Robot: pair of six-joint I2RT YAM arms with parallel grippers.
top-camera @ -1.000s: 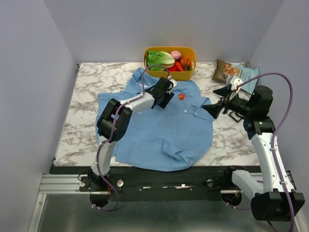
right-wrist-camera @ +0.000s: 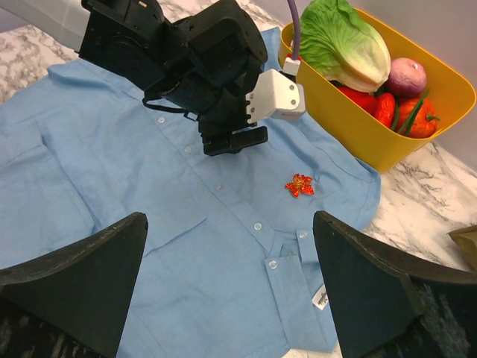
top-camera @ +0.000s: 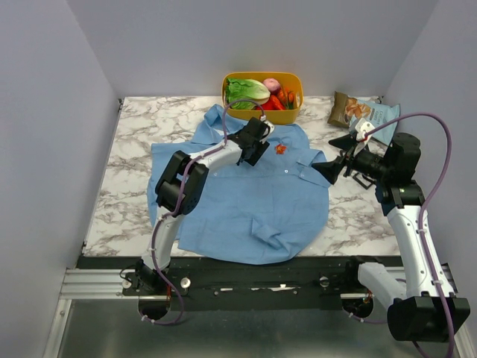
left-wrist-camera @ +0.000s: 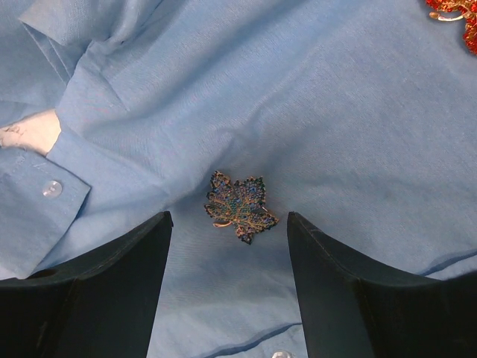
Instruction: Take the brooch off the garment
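A blue shirt [top-camera: 223, 209] is spread on the marble table. In the left wrist view a dark leaf-shaped brooch [left-wrist-camera: 240, 205] lies on the cloth just beyond and between the fingertips of my left gripper, which stands part open with nothing held. A red flower brooch [top-camera: 280, 149] sits to its right, also seen at the upper right of the left wrist view and on the cloth [right-wrist-camera: 299, 185] in the right wrist view. My right gripper is open, empty, above the shirt's right side.
A yellow basket [top-camera: 261, 115] of vegetables stands at the back. Brown and pale blue packets [top-camera: 344, 110] lie at the back right, with a dark object beneath the right gripper. Bare marble [top-camera: 119, 179] shows at the left.
My left gripper has shifted very slightly over the shirt. The right arm and the garment look unchanged.
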